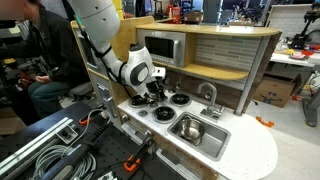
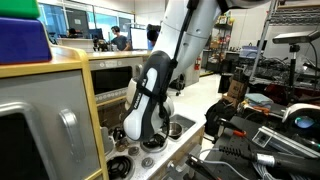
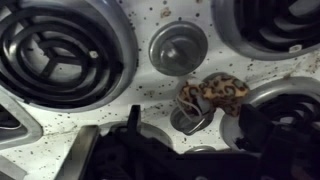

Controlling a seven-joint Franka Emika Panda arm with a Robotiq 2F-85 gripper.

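In the wrist view, a small leopard-print object, perhaps cloth, lies on the white stove top among the burners. One end of it lies by a round metal knob or cap. My gripper is open above the stove, its dark fingers apart at the lower edge of the wrist view. The object shows beyond and between the fingertips, partly overlapped by the right one; contact cannot be told. In exterior view 1 the white arm bends down over the left burners, and its fingertips are hard to make out.
Black coil burners surround the spot. To the right are a sink with a metal pot in it and a tall faucet. A microwave and wooden shelf stand behind. The white counter at right is clear.
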